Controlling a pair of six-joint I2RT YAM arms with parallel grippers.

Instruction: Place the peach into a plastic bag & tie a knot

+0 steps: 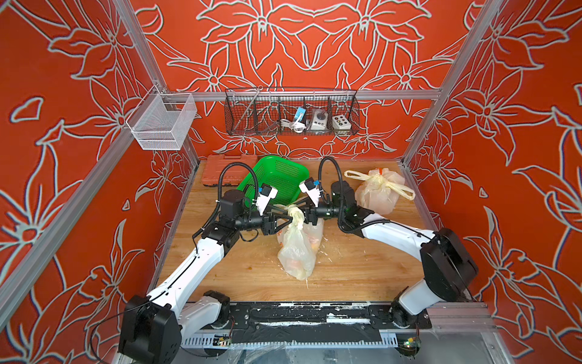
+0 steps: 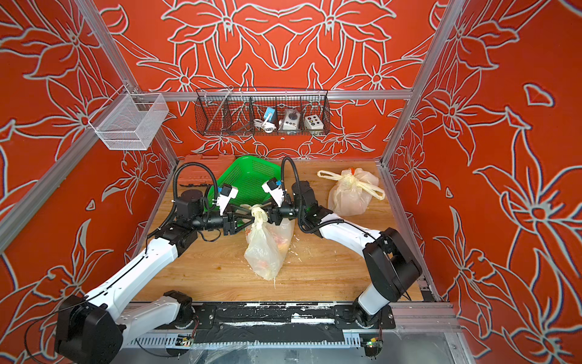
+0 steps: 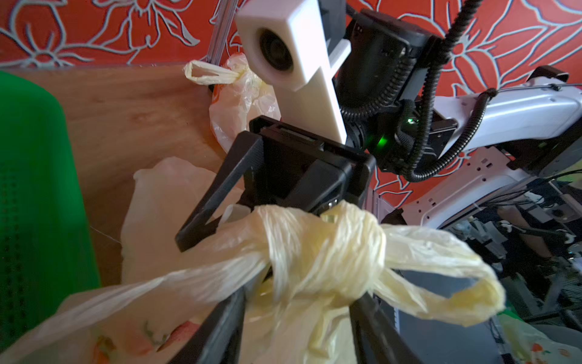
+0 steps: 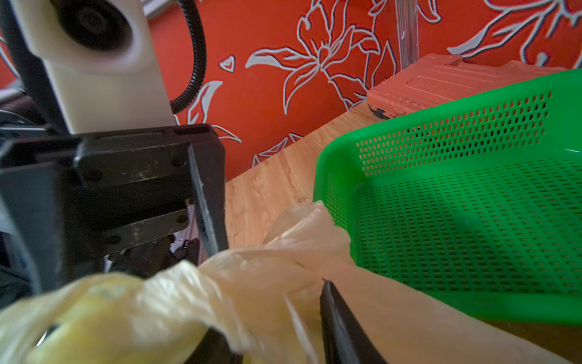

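A thin, pale plastic bag [image 1: 297, 251] hangs over the table's middle, with a pinkish shape showing dimly through its lower part. I cannot make out the peach itself. Its twisted yellow neck [image 3: 321, 254] is bunched in a thick band, with a loop sticking out at one side. My left gripper [image 1: 289, 219] is at the neck's left; in the left wrist view its fingers [image 3: 221, 330] stand apart on either side of the bunched plastic. From the right comes my right gripper [image 1: 301, 207], its fingers [image 4: 342, 327] apart, with plastic partly covering them.
A green perforated basket [image 1: 282, 173] stands just behind the bag, close to both grippers. Another bag with yellow handles [image 1: 380, 193] sits at the back right. A red case [image 1: 219, 171] lies at the back left. The front corners of the wooden table are clear.
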